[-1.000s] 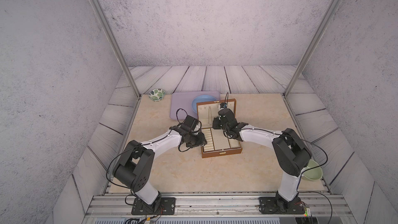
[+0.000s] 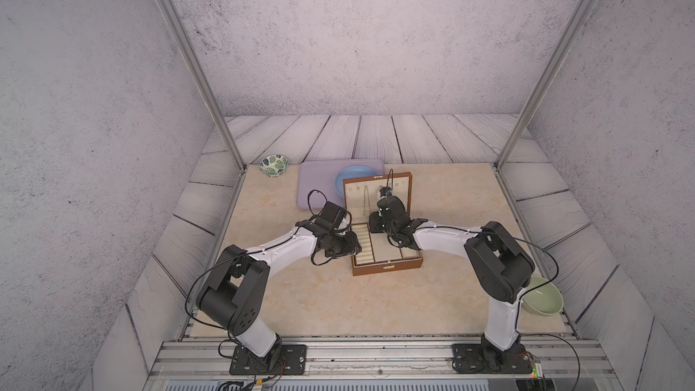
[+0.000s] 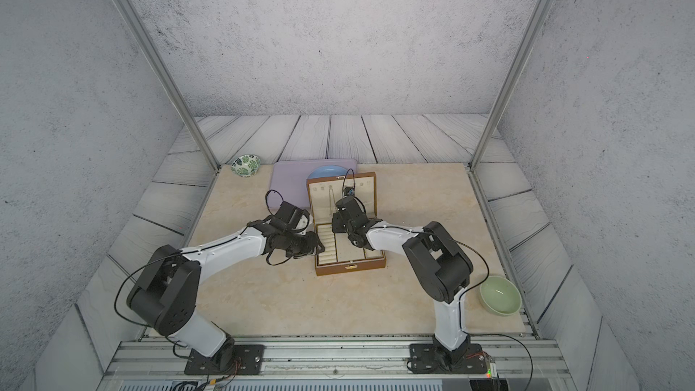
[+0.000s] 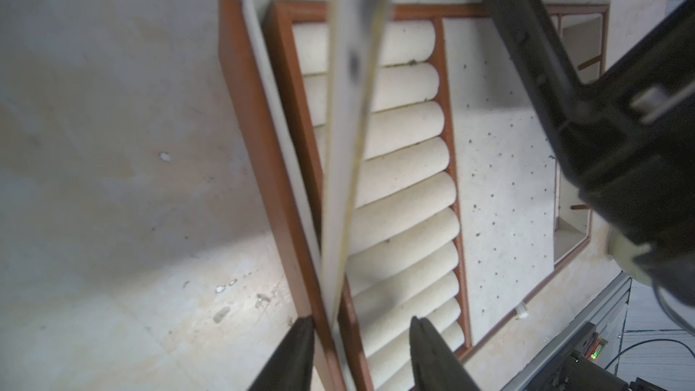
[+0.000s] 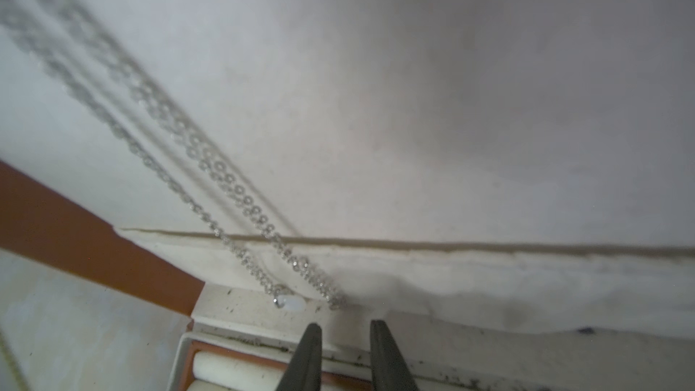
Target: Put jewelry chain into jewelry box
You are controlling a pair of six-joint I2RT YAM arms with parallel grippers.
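Observation:
The jewelry box [image 2: 388, 268] stands open near the middle of the table, its lid raised at the back. A silver jewelry chain [image 5: 249, 210] hangs down the inside of the lid; its lower loops end just above my right gripper, which is part open with no chain visible between its fingers. My left gripper is also part open, over the ring-roll section [image 4: 405, 206] by the box's left edge, holding nothing. In the left wrist view a pale strap [image 4: 347, 137] crosses in front of the rolls.
A purple mat [image 2: 312, 184] with a blue plate [image 2: 354, 173] lies behind the box. A patterned bowl [image 2: 273, 165] sits at the far left, and a green bowl [image 2: 544, 298] at the right edge. In front of the box, the table is clear.
My right arm has shifted slightly left. The left arm shows no clear movement.

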